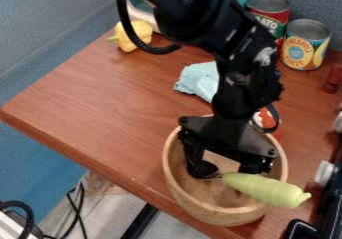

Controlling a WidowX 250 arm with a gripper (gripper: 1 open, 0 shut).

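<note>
A wooden bowl [187, 193] sits near the front right of the table, with a pale green corn cob [267, 189] lying in it, sticking over its right rim. My black gripper [222, 161] is down inside the bowl, over the cob's left end, by a dark round piece at the bottom left of the gripper. Whether the fingers are apart or closed on something is hard to make out.
A light blue cloth [197, 78] lies behind the bowl. A yellow pepper [132, 35] is at the back left, cans [306, 45] at the back right, a black appliance [329, 203] at the right edge. The table's [94, 113] left part is clear.
</note>
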